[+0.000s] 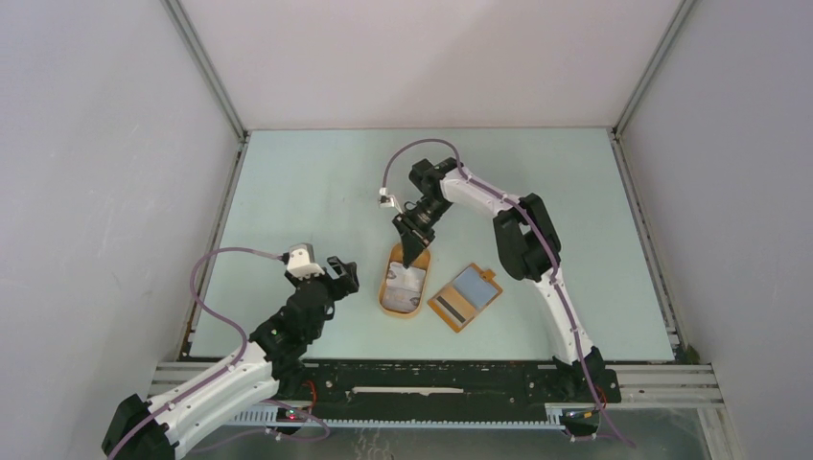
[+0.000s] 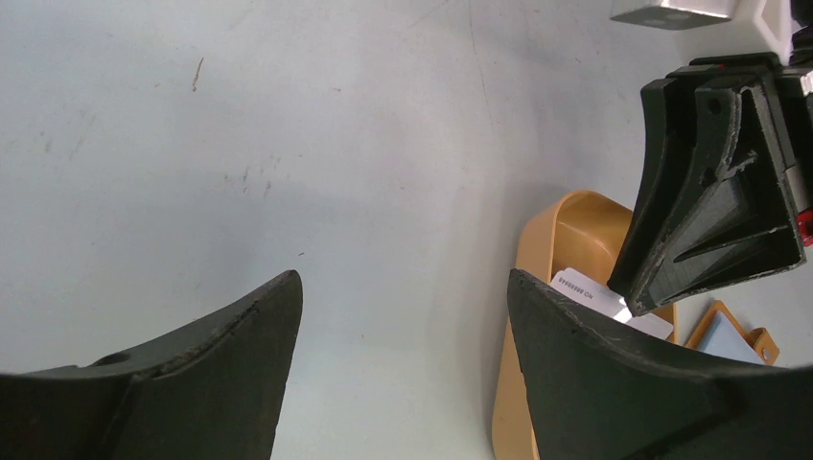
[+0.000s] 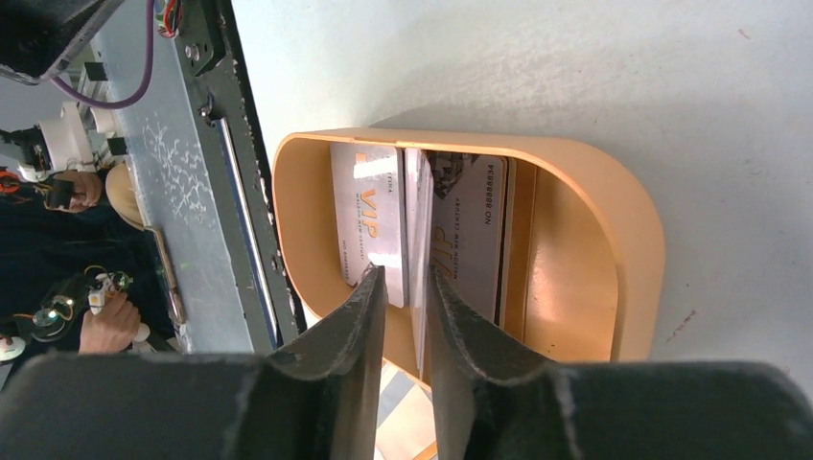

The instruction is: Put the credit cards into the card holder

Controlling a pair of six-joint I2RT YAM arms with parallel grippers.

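An orange oval tray (image 1: 382, 305) holds several silver-grey cards (image 1: 403, 289); "VIP" print shows on the cards (image 3: 369, 216) in the right wrist view. One thin white card (image 3: 419, 240) there is seen nearly edge-on, tipped up among the others. My right gripper points down into the tray, its fingers a narrow gap apart with that card's edge between them; no firm grip shows. The card holder (image 1: 466, 297), tan with a grey-blue panel, lies right of the tray. Left of the tray, my left gripper is open and empty.
The tray's wall (image 2: 539, 249) stands close by the left gripper's right finger. Black rail (image 1: 431, 379) borders the table's front edge. Pale blue-green tabletop (image 1: 297, 182) is clear at the back and left.
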